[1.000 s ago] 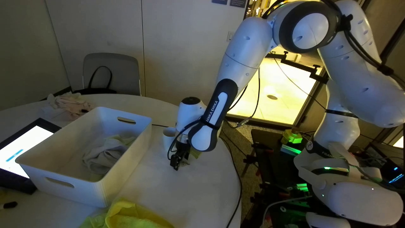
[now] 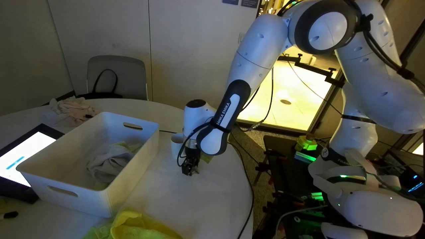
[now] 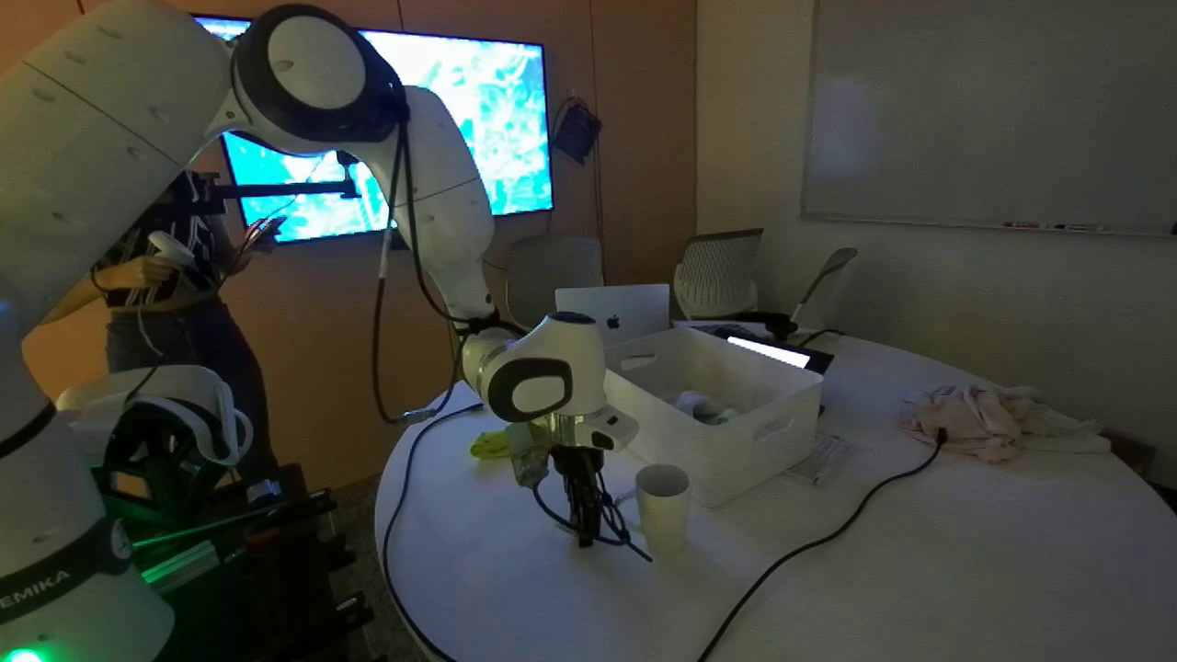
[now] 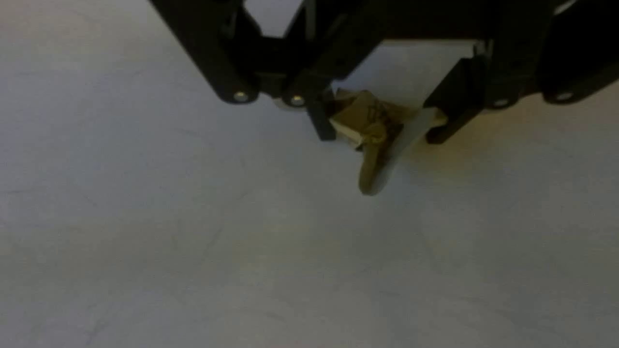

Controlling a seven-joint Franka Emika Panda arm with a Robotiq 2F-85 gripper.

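A small crumpled tan piece with a pale strip shows between the fingers of my gripper in the wrist view. It reaches close to both fingertips, which are part open; whether they grip it cannot be told. In exterior view 1 my gripper points down low over the white table, with a bit of the piece showing beside its tips. The white cup stands upright close to the gripper. A white bin with a grey cloth inside is farther left in exterior view 1.
A yellow cloth lies at the near table edge. A lit screen sits left of the bin; pinkish cloth lies farther off. Cables cross the table. Bare tabletop lies in front of the gripper.
In exterior view 1 my gripper has shifted slightly and now hangs more upright, its tips a little farther right. The cup and bin have not moved.
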